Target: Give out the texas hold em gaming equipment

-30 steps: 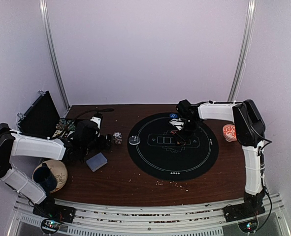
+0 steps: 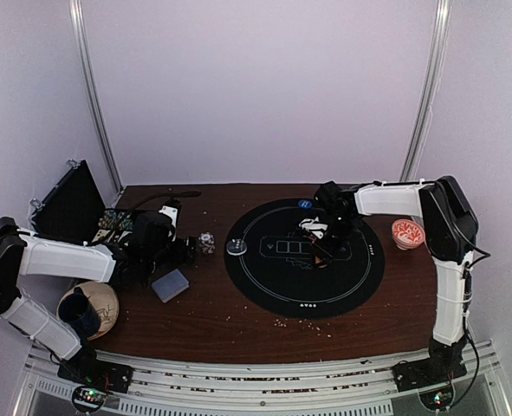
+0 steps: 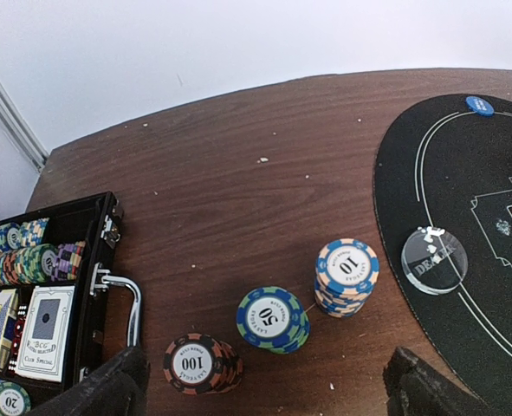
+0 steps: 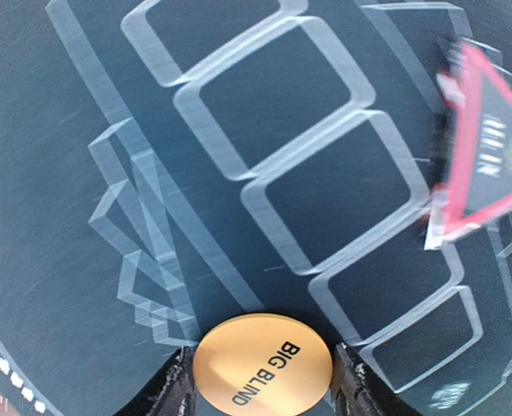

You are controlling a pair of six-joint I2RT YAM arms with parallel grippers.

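Observation:
My right gripper is shut on the orange BIG BLIND button [image 4: 262,368], held by its edges over the black poker mat [image 2: 351,290]. To its upper right in the right wrist view is the red-edged triangular ALL IN marker [image 4: 494,160], blurred and cut off by the frame. A clear DEALER disc [image 3: 434,260] rests on the mat's left part, and a blue disc [image 3: 479,105] at its far edge. My left gripper is open with its fingers wide apart. Ahead of it stand stacks of black 100 chips [image 3: 195,364], green-blue 50 chips [image 3: 271,319] and blue 10 chips [image 3: 346,273].
At the left, an open chip case [image 3: 100,234] holds chips and card decks [image 3: 44,334]. A light blue box [image 2: 170,285] lies by the left arm, and a dark mug [image 2: 79,314] stands on a round plate [image 2: 106,299]. A red-patterned bowl [image 2: 407,232] sits right of the mat.
The gripper has since moved nearer the front of the mat with it, away from the ALL IN marker. My left arm has stayed still.

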